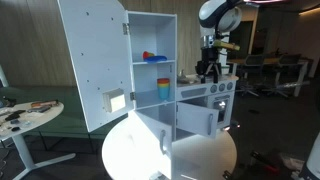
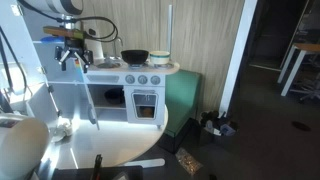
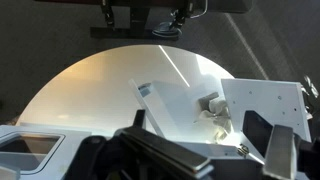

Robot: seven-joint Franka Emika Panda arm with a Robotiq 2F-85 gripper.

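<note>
My gripper (image 1: 208, 76) hangs above the counter of a white toy kitchen (image 1: 192, 93), with the arm reaching in from above. In the second exterior view the gripper (image 2: 74, 66) is over the left end of the counter, its two fingers spread with nothing visible between them. Dark fingers (image 3: 138, 120) stand apart along the lower part of the wrist view. Beside the kitchen, a white toy fridge (image 1: 133, 18) has its tall door (image 1: 98, 60) swung wide. A lower door (image 1: 155, 135) and a cabinet door (image 1: 193, 117) also stand open.
Colourful stacked cups (image 1: 163, 88) and a blue item with red (image 1: 152, 57) occupy fridge shelves. A black pan (image 2: 134, 57) and a pale pot (image 2: 163, 58) sit on the stove. Crumpled white material (image 3: 214, 110) lies by a door. Much of the round white table (image 3: 80, 95) is bare.
</note>
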